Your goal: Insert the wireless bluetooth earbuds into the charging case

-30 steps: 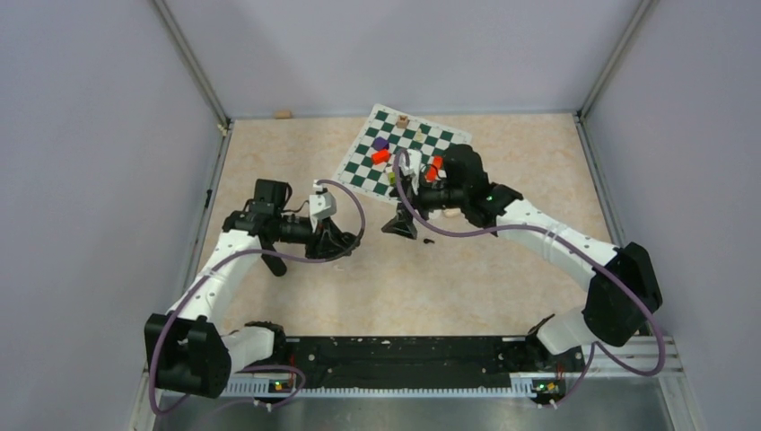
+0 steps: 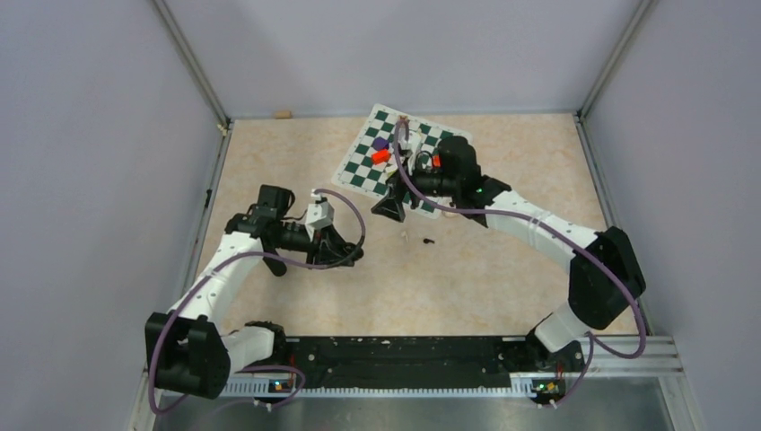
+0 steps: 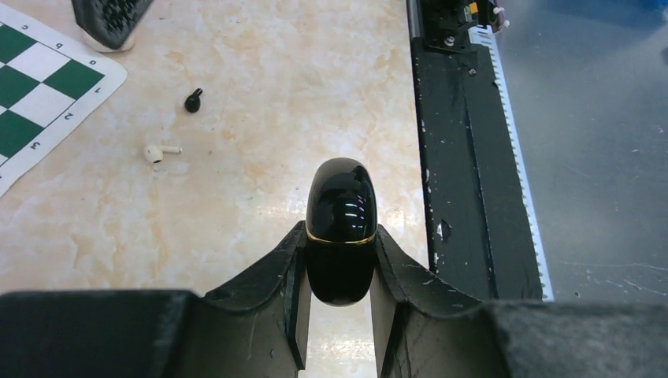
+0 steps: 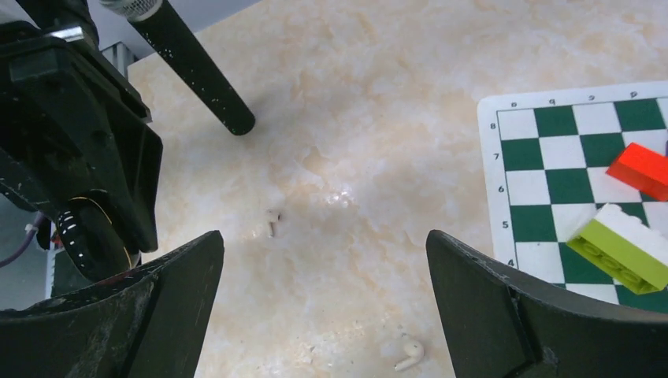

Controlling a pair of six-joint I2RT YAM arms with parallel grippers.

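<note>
My left gripper is shut on the glossy black charging case with a gold band, held upright over the table. A white earbud and a small black earbud lie on the marble table beyond it, near the checkered board. In the right wrist view, my right gripper stands open above the table, with a white earbud lying below near the right finger.
The checkered board with coloured bricks lies at the back. A black cylinder stands at the left of the table. The front of the table is mostly clear.
My right arm has moved toward the board in the last second. The left gripper has shifted slightly toward the front with the case.
</note>
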